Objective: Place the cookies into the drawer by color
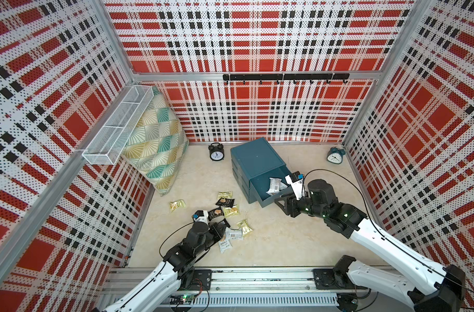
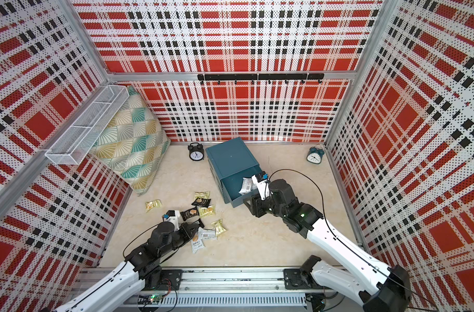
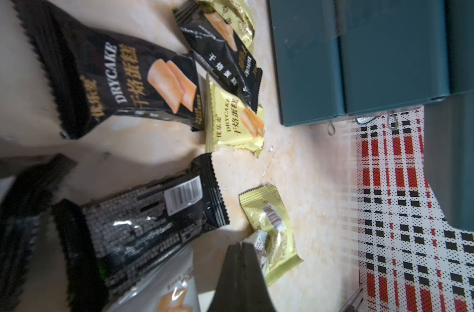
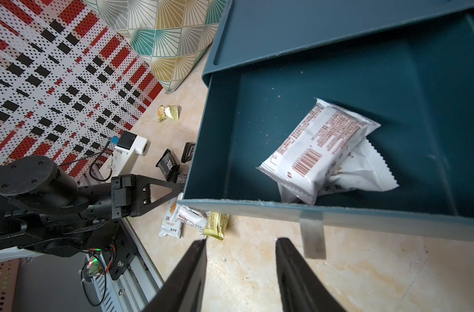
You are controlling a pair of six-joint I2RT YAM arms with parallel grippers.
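My left gripper is shut with nothing between its fingers, low over the cookie pile. White packets (image 1: 234, 234) (image 1: 225, 245) lie on the table beside it, outside the fingers; one white packet (image 3: 166, 288) is partly cut off in the left wrist view. Black packets (image 3: 143, 223) (image 3: 127, 78) and yellow packets (image 3: 236, 119) (image 3: 272, 228) lie around it. The blue top drawer (image 4: 247, 156) is pulled out, with white packets (image 4: 320, 145) inside. My right gripper stands open in front of the drawer, its fingers apart below the metal handle (image 4: 312, 236).
The drawer cabinet (image 1: 255, 156) stands at mid-back. A lone yellow packet (image 1: 177, 205) lies to the left. Behind are a black clock (image 1: 216, 151), a teal clock (image 1: 335, 155) and a patterned cushion (image 1: 159, 140). Bare table spreads right of the cabinet.
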